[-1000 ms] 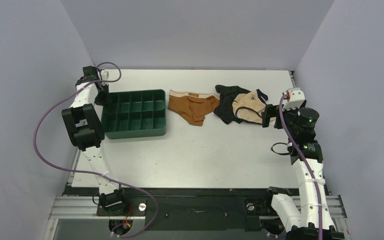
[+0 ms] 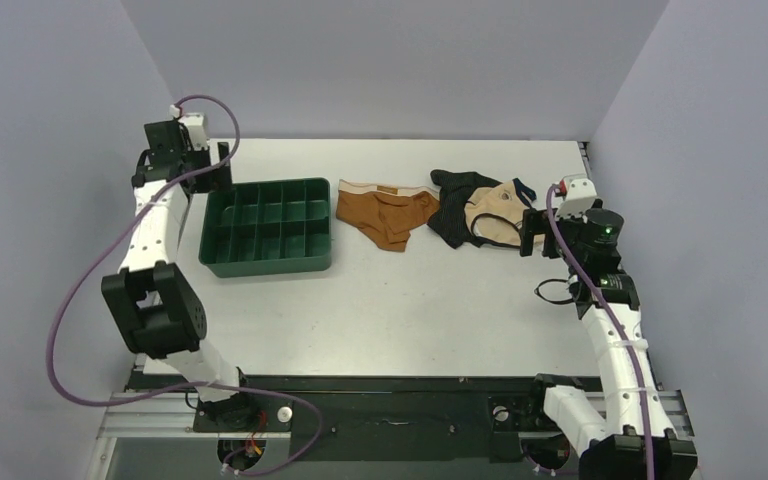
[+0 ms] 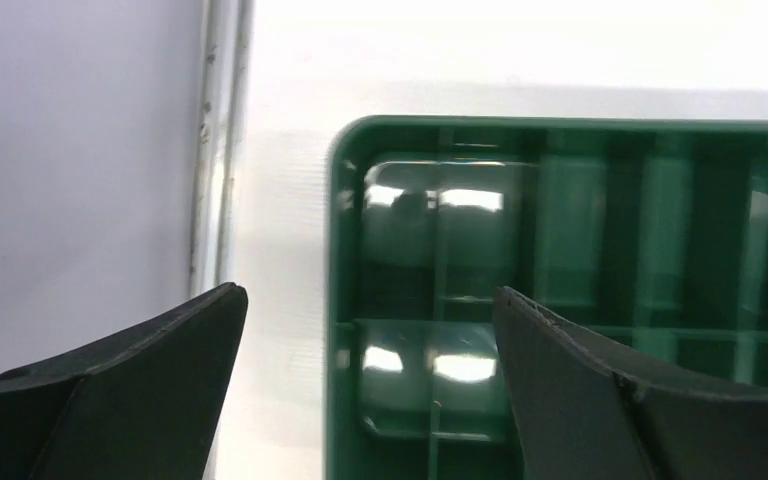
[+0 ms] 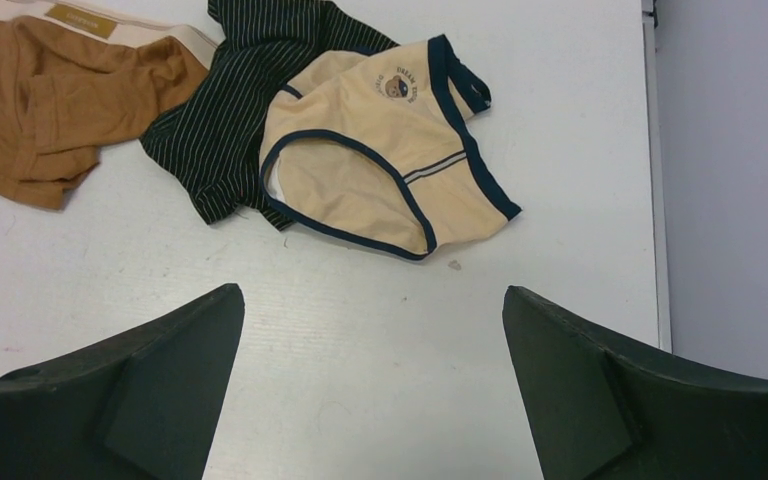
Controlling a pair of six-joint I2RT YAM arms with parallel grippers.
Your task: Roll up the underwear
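Note:
Brown underwear [image 2: 386,215] with a pale waistband lies flat just right of the tray. Against its right side is a dark striped pair [image 2: 454,205], partly covered by a beige pair with navy trim [image 4: 365,150]. My right gripper hovers over the table by the beige pair, open and empty. Above the tray's left end, my left gripper is open too, its fingers [image 3: 140,370] wide apart with nothing between them. In the top view the right gripper hides part of the beige pair.
The green tray [image 2: 270,267] with several empty compartments stands on the left of the table, its left edge [image 3: 338,250] near the side wall. Bare white table [image 2: 390,320] spreads across the front. Walls rise at both sides.
My left arm has risen from the tray's left end and drawn back towards the left. The right arm has shifted slightly left. The clothes and tray look unmoved since about a second ago.

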